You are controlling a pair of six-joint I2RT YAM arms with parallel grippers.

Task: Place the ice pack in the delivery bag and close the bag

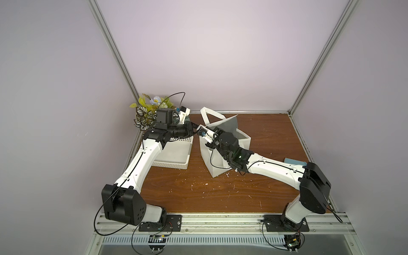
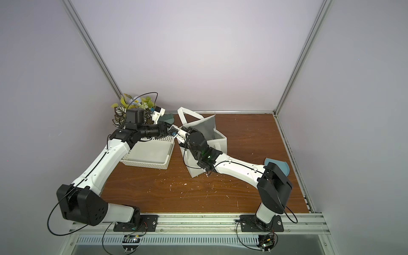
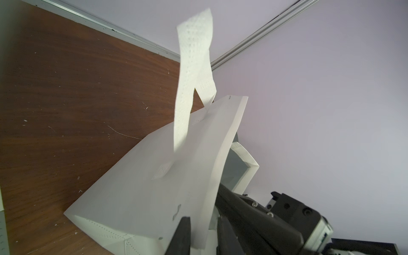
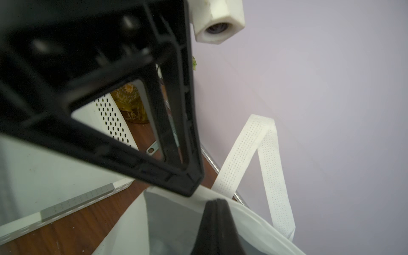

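Observation:
The white delivery bag (image 1: 212, 163) stands mid-table with its handle (image 1: 212, 112) upright and a flap raised. My left gripper is at the bag's upper edge, its fingers part open around or beside the white wall; whether it grips it is unclear. My right gripper is shut, pointing into the bag's opening at the rim, crossing close to the left gripper. No ice pack can be made out; the bag's interior is mostly hidden.
A white perforated basket (image 1: 172, 155) is at the left, with flowers and leaves (image 1: 144, 110) behind it. A blue-grey object (image 2: 276, 163) lies at the right edge. The table behind and right of the bag is clear.

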